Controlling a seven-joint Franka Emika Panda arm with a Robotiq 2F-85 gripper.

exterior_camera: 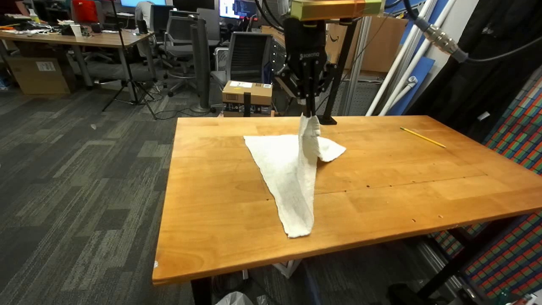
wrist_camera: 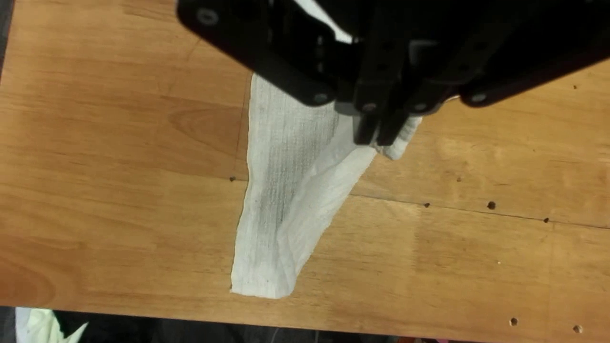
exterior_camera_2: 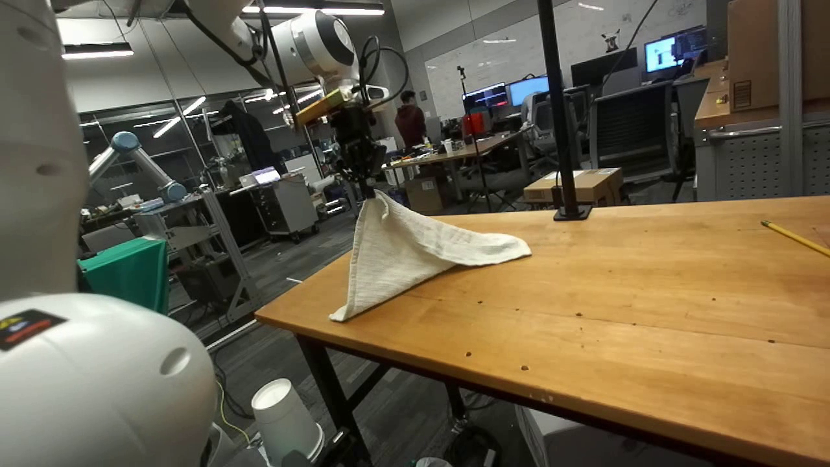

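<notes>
A white cloth (exterior_camera: 284, 178) lies partly on the wooden table, with one portion pulled up into a peak. My gripper (exterior_camera: 308, 112) is at the top of that peak, shut on the cloth. From the other side, the raised cloth (exterior_camera_2: 404, 241) slopes down from the gripper (exterior_camera_2: 369, 193) to the tabletop like a tent. In the wrist view the shut fingertips (wrist_camera: 362, 137) pinch the fabric, and a small flap hangs beside them. Below, the cloth (wrist_camera: 274, 188) shows a fold running toward its near corner. Part of the fabric is hidden behind the gripper's dark linkage.
A yellow pencil (exterior_camera: 422, 137) lies on the right part of the table (exterior_camera: 386, 203). At the back edge rises a black post (exterior_camera_2: 561, 117). The tabletop right of the cloth is bare except for the pencil; the cloth's near corner lies close to the front edge.
</notes>
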